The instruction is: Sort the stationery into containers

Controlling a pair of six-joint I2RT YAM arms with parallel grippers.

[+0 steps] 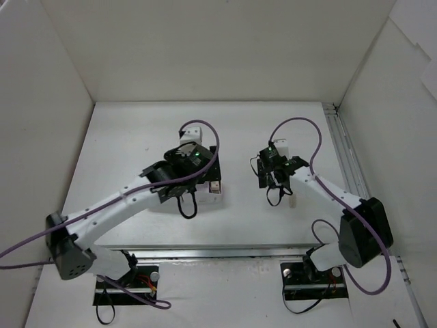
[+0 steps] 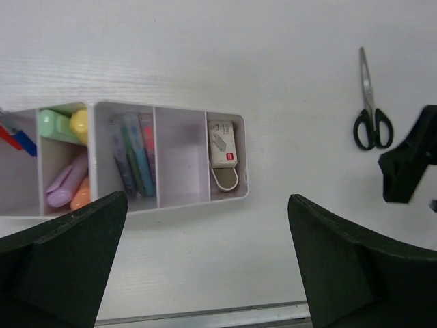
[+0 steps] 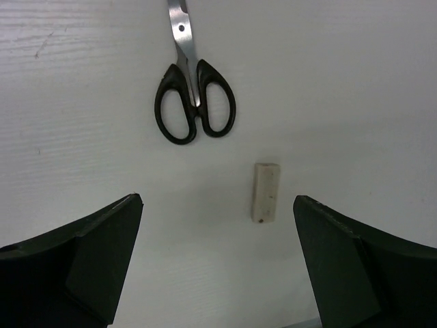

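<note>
A compartmented container (image 2: 181,205) holds pens (image 2: 136,154), highlighters (image 2: 65,181), a green item (image 2: 54,124) and a small box (image 2: 222,143). My left gripper is open and empty above it, hiding much of it in the top view. My right gripper hangs open over the table, with scissors (image 3: 215,123) lying just beyond its fingertips and a small beige bar (image 3: 266,193) below it.
The white table (image 1: 123,130) is clear at the back and left. Walls enclose the back and sides, and a metal rail runs along the front edge.
</note>
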